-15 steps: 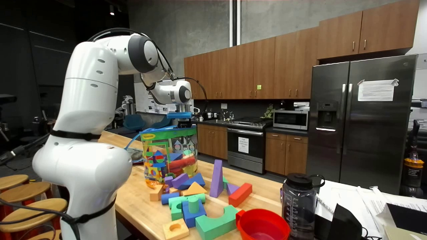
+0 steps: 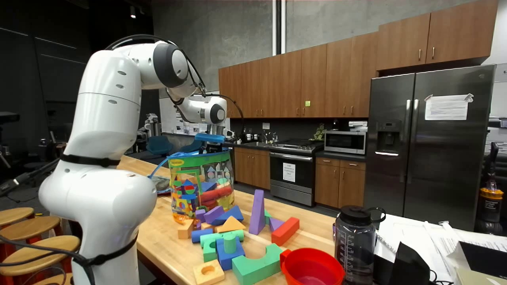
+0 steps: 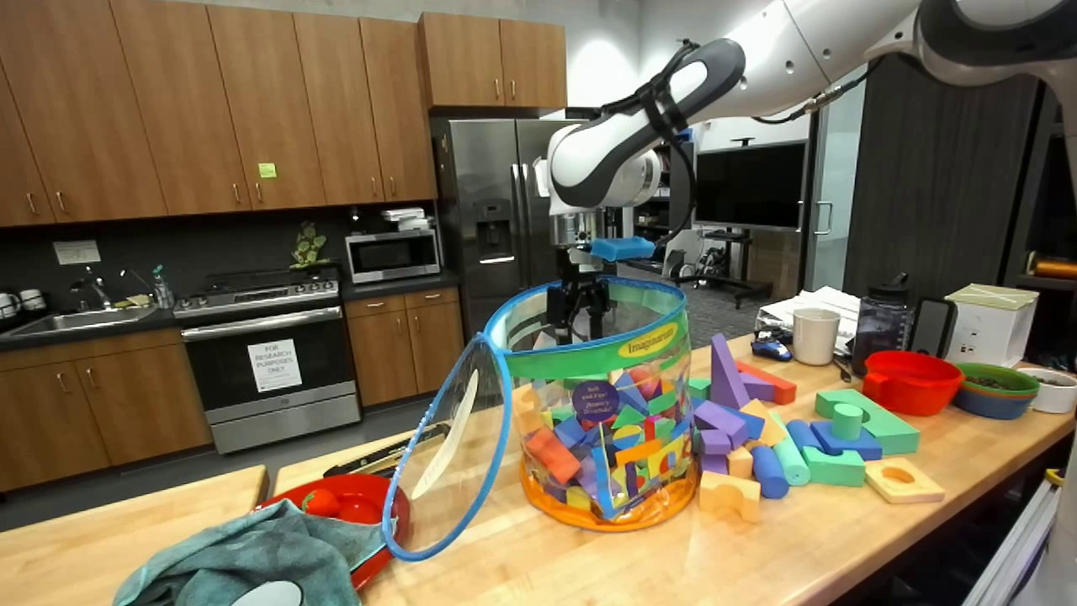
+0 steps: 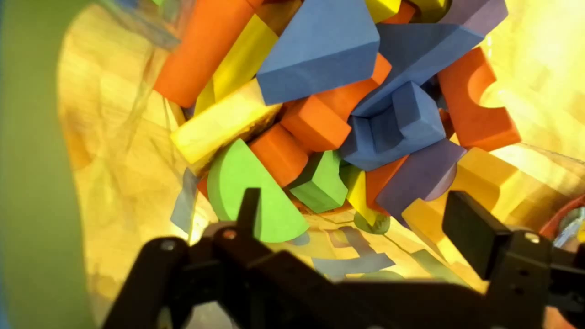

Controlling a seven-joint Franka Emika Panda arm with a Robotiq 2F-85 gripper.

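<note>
A clear, round block bag [image 3: 596,343] with a green band and blue rim stands on the table, its lid hanging open at one side. Foam blocks of many colours fill its lower part. My gripper is inside the bag's mouth, pointing down, with its fingers wide apart and nothing between them. In the wrist view a green half-round block [image 4: 252,192] lies behind the left finger, and a yellow-orange block [image 4: 438,219] lies by the right one. Between and above them are a small green block [image 4: 321,183], orange blocks [image 4: 315,123] and a blue notched block [image 4: 395,129].
Loose blocks, among them a tall purple wedge [image 2: 257,212] and a green arch [image 2: 259,266], crowd the table beside the bag. A red cup [image 2: 313,268] and a dark bottle [image 2: 355,244] stand beyond. A grey-green cloth [image 3: 252,560] partly covers a red dish [image 3: 394,525].
The gripper has shifted slightly to the left in exterior view 1, and its blue mount is now tilted. The blocks on the table have not moved.
</note>
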